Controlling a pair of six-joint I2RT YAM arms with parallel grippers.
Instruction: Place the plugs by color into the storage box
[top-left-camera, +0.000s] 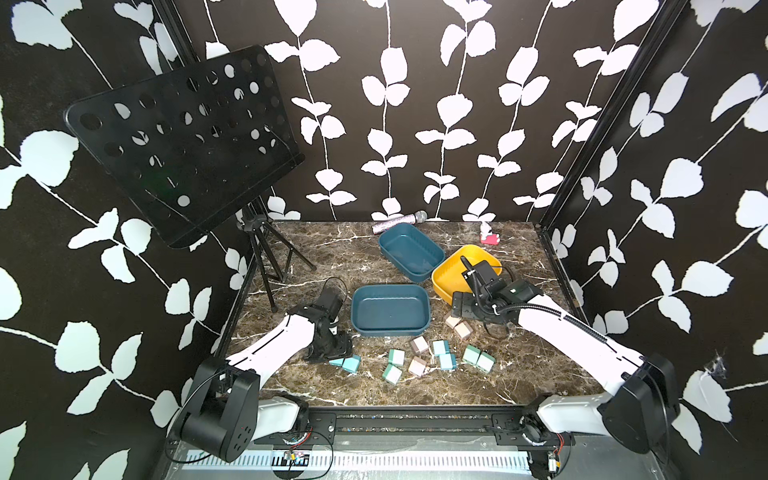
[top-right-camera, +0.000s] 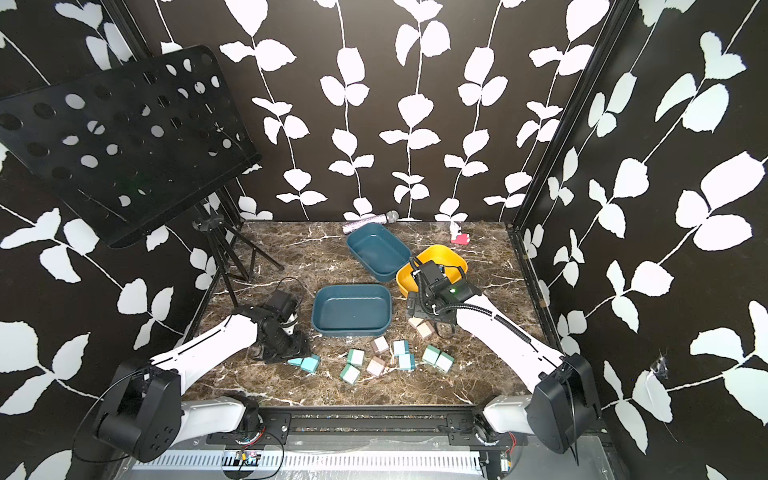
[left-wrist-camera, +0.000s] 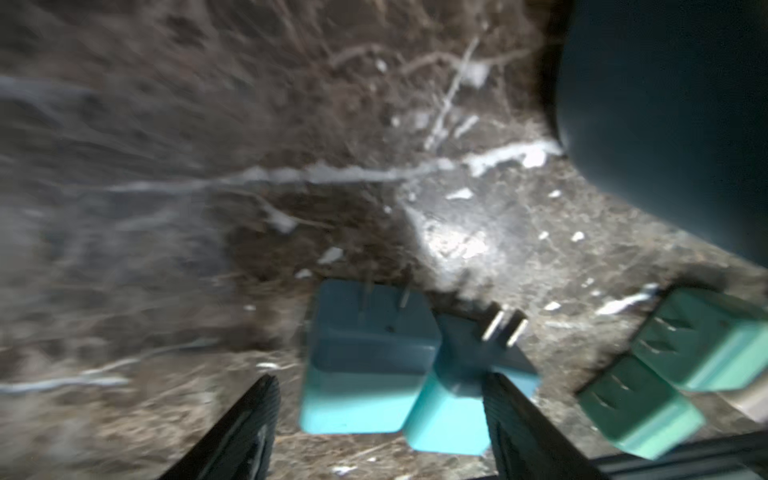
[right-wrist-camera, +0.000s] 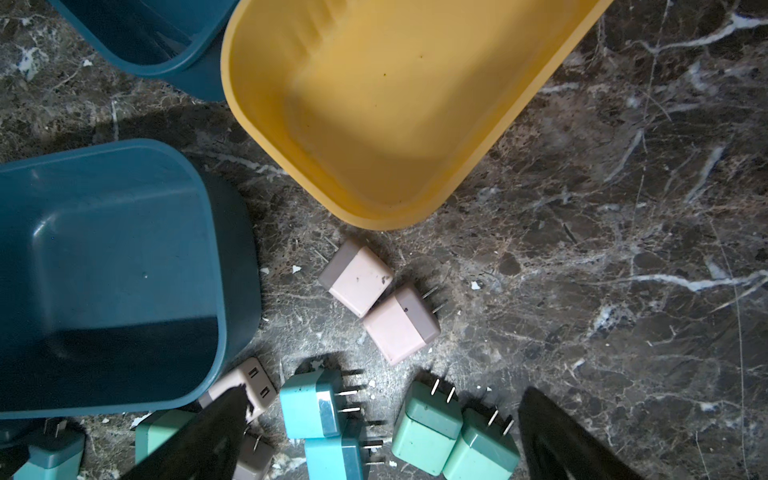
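Two blue plugs lie side by side in the left wrist view: one blue plug (left-wrist-camera: 368, 360) between the finger lines, the other blue plug (left-wrist-camera: 472, 384) partly behind the right finger (left-wrist-camera: 520, 432). My left gripper is part open above them, with no grip on either showing. My right gripper stands open above the table, nothing held. Under it in the right wrist view lie pink plugs (right-wrist-camera: 357, 276), blue plugs (right-wrist-camera: 310, 402) and green plugs (right-wrist-camera: 428, 428). A yellow box (right-wrist-camera: 400, 221), a near blue box (right-wrist-camera: 232, 264) and a far blue box (top-left-camera: 411, 251) stand behind the plugs.
A microphone (top-left-camera: 399, 223) and a small red-and-white figure (top-left-camera: 489, 237) lie at the back. A black stand (top-left-camera: 264, 232) rises at the left rear. Bare marble tabletop (right-wrist-camera: 624, 320) extends right of the plugs.
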